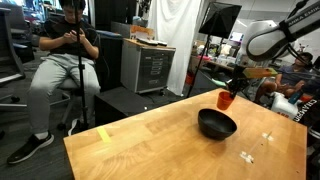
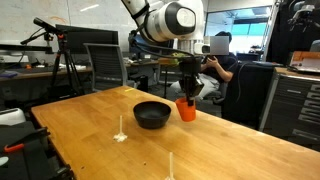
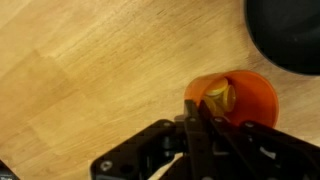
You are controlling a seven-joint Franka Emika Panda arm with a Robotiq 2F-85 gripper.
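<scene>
An orange cup (image 2: 186,110) is held by its rim, with my gripper (image 2: 188,94) shut on it from above. In the wrist view the cup (image 3: 260,100) opens toward the camera, and several yellowish pieces (image 3: 222,97) show inside; the dark fingers cover part of the near rim. Whether the cup's base touches the table cannot be told. A black bowl (image 1: 216,124) sits close by on the table, apart from the cup. Its edge also shows at the top right of the wrist view.
Small white stick-like items (image 2: 121,130) stand or lie on the wooden table (image 1: 165,150). A yellow strip (image 1: 104,134) marks its left part. Much of the tabletop is bare. A seated person (image 1: 70,60) is beyond the table.
</scene>
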